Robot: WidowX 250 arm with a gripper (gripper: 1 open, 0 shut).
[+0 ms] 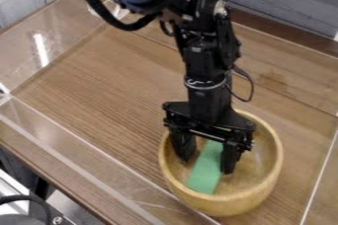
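A yellow bowl (pixel 232 193) sits on the wooden table at the lower centre of the camera view, with a green block (pixel 207 170) lying inside it. My black gripper (pixel 207 142) is down in the bowl, open, with its fingers at either side of the upper part of the green block. Whether they touch the block cannot be told.
The light wooden table (pixel 79 91) is clear to the left of the bowl and behind it on the right. A raised wall or edge runs along the back right. A dark cable curves at the lower left corner.
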